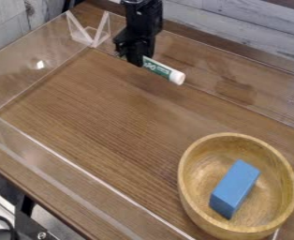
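My black gripper [137, 52] hangs at the top centre of the camera view, shut on a white and green tube [162, 70] that points down to the right, its far end low over or on the wooden table [112, 122]. The fingertips are small and dark, so their detail is hard to make out.
A tan bowl [199, 164] with a blue block [233, 188] in it fills the lower right. Clear plastic walls edge the left side, and a white wall runs along the back. The middle of the table is clear.
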